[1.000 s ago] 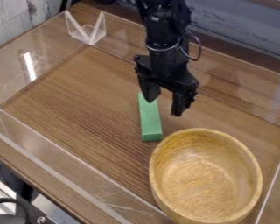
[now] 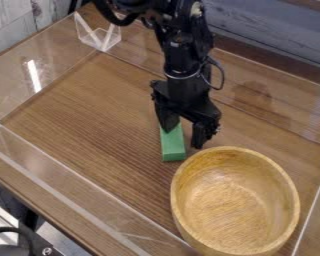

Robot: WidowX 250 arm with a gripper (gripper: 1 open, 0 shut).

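Observation:
My black gripper [image 2: 184,128] is low over the wooden table, its fingers around the upper part of a green rectangular object [image 2: 172,148]. The green object lies just behind the yellow bowl. Whether the fingers touch or hold it is unclear.
The large yellow bowl [image 2: 235,230] fills the lower right. A clear plastic piece [image 2: 99,32] is at the back left. The table [image 2: 72,130] is bare on the left and at the back right.
The gripper has moved down and toward the viewer, now covering more of the green object's upper end.

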